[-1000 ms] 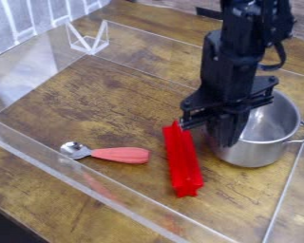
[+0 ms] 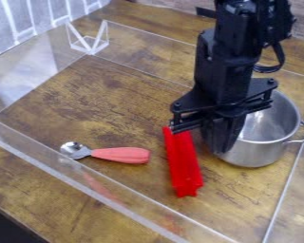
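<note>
My black gripper (image 2: 220, 114) hangs over the near left side of a steel pot (image 2: 262, 147) at the right, its lower tips partly lost against the pot, so whether anything sits between them is hard to see. Below it, a long red object (image 2: 184, 171) lies on the wooden table. To the left lies a spoon with a pink handle (image 2: 119, 155) and metal bowl.
Clear plastic walls border the workspace. A small white wire-like piece (image 2: 88, 43) stands at the back left. The left half of the wooden table (image 2: 79, 109) is mostly bare.
The red object, pot and spoon look unmoved.
</note>
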